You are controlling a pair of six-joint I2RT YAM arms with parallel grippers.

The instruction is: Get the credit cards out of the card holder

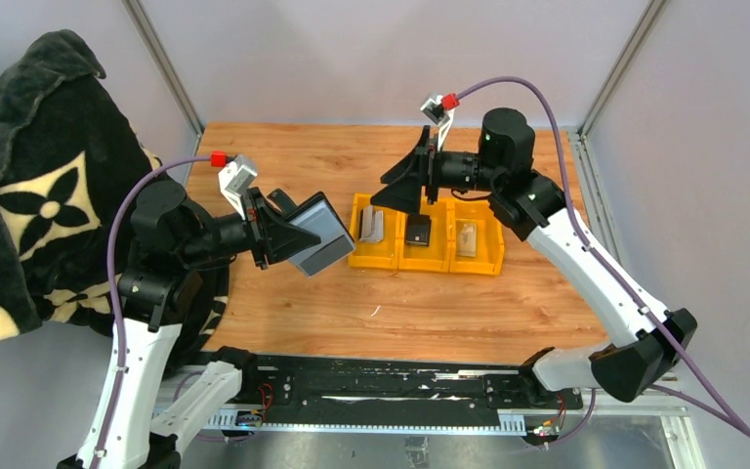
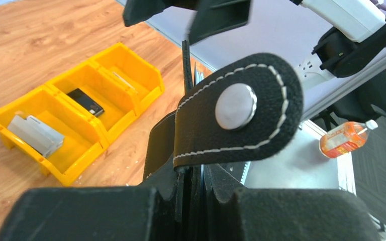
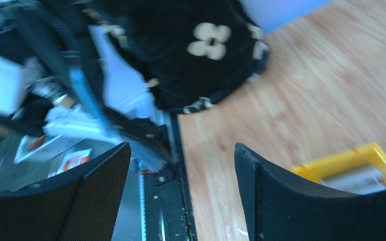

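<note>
A black leather card holder [image 2: 201,125] with white stitching and a snap button hangs in the air, my left gripper [image 1: 288,256] shut on it. From above, its open side shows clear and grey card sleeves [image 1: 322,234]; thin bluish edges peek out at its top in the left wrist view. Right of it, above the yellow bins, my right gripper [image 1: 391,191] stands open and empty, its fingers [image 3: 103,196] wide apart and not touching the holder. A silver-grey case stands in the left bin. Blur in the right wrist view hides the holder's details.
The yellow bins [image 1: 376,262] sit side by side on the wooden table [image 1: 420,318]. A black item [image 1: 417,231] lies in the middle one, a pale card [image 1: 467,239] in the right one. A dark patterned blanket [image 1: 49,195] covers the left side. Front table space is clear.
</note>
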